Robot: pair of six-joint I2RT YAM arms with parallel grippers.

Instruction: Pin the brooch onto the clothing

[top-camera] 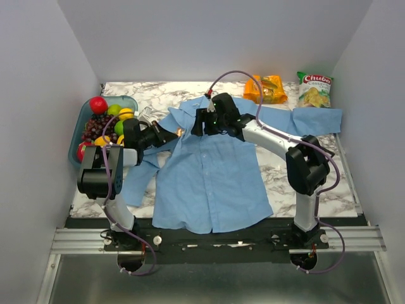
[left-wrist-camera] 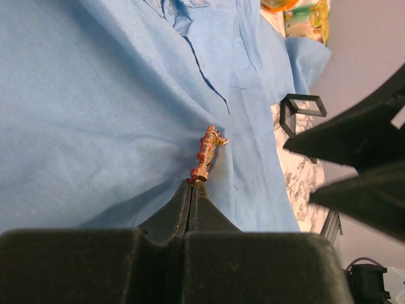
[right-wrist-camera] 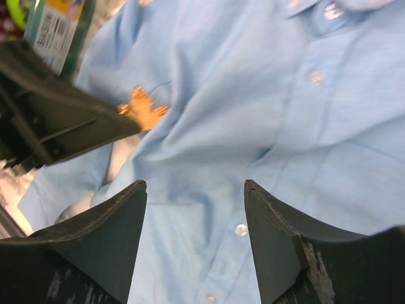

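Note:
A small gold-and-red brooch (left-wrist-camera: pixel 207 154) lies against a fold of the light blue shirt (top-camera: pixel 212 183). Its lower end meets the closed tips of my left gripper, which appears shut on it. From the right wrist view the brooch (right-wrist-camera: pixel 144 109) is an orange shape at the left gripper's tip, over the cloth. Whether its pin passes through the fabric cannot be seen. My right gripper is open above the shirt, to the right of the brooch, with nothing between its fingers.
On the left a green basket (top-camera: pixel 76 130) of fruit stands close to the left arm. An orange snack bag (top-camera: pixel 273 90) and a chip bag (top-camera: pixel 314 90) sit at the back right. A black frame (left-wrist-camera: pixel 289 120) lies beyond the shirt.

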